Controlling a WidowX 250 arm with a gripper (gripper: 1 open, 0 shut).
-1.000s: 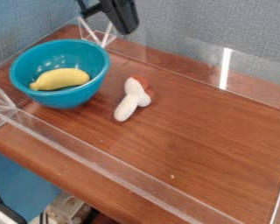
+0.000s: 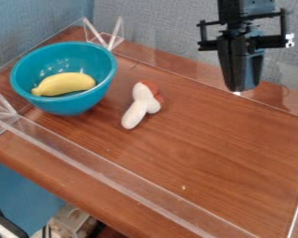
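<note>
A blue bowl (image 2: 92, 100) sits at the left of the wooden table with a yellow banana (image 2: 63, 84) lying in it. Right of the bowl lies a white mushroom-like toy (image 2: 142, 104) with a red cap. High at the upper right, my black gripper (image 2: 245, 72) hangs over the back of the table, apart from both objects. It is shut, with nothing visible between its fingers.
The wooden table (image 2: 208, 167) is clear at the centre and right. Clear plastic edging runs along its front and back, with clear triangular plastic supports at the left corners. A grey textured wall stands behind.
My gripper has moved right from above the bowl and toy to the upper right. The bowl, banana and toy have not visibly moved.
</note>
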